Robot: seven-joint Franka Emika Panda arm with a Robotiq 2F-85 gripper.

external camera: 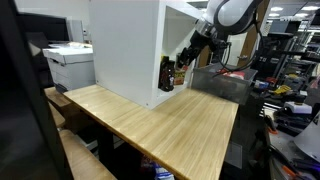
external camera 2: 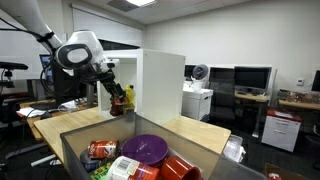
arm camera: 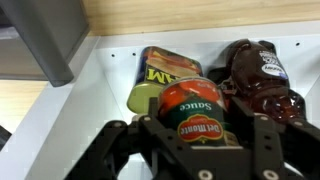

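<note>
Shut around a container with a red and green label (arm camera: 203,128), my gripper is over the white shelf unit's (arm camera: 115,70) compartment in the wrist view. Beside the held container lie a SPAM can (arm camera: 165,68) and a dark brown bottle (arm camera: 262,75). From the first exterior view, my gripper (external camera: 188,60) is at the unit's open side, where the items show only small. In the second exterior view, a yellow bottle (external camera 2: 130,97) stands by the gripper; contact between the held container and the shelf cannot be made out.
A grey bin (external camera 2: 85,125) in the foreground holds several items, among them a purple bowl (external camera 2: 145,149) and red cans. The wooden table (external camera: 170,130) is clear in front of the white unit. Its side panel (external camera: 125,45) stands tall beside the arm.
</note>
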